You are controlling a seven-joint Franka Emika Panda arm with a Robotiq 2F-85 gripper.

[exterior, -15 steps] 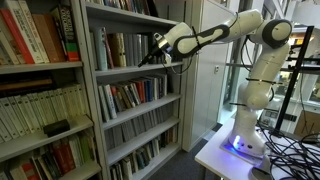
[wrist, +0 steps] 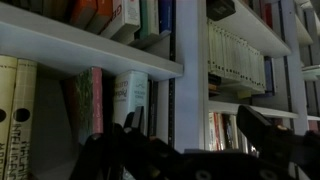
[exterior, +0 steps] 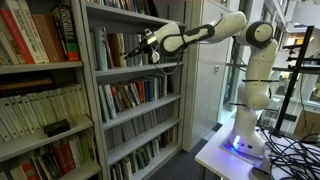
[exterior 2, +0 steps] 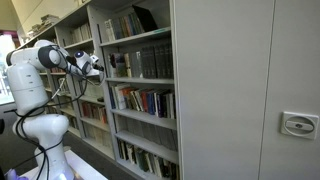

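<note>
My gripper (exterior: 133, 51) is raised in front of the bookcase, at the height of one of its upper shelves, with its fingers open. In the wrist view the dark fingers (wrist: 132, 122) stand apart at the bottom, and no object shows between them. Beyond the left finger, a pale book (wrist: 128, 95) and a dark red-and-green book (wrist: 86, 105) stand upright on a shelf. I cannot tell whether any finger touches a book. In exterior view 2 the gripper (exterior 2: 97, 72) looks small beside the shelves.
Yellowish books (wrist: 20, 115) stand at the left of that shelf, with a shelf board (wrist: 100, 42) above. A vertical panel (wrist: 187, 90) divides this bay from the adjoining one. A white table (exterior: 222, 160) lies below, and a large plain panel (exterior 2: 225, 90) stands beside the shelves.
In exterior view 1 my gripper has moved left and slightly up, and its arm reaches farther along the bookcase. The books look unchanged.
</note>
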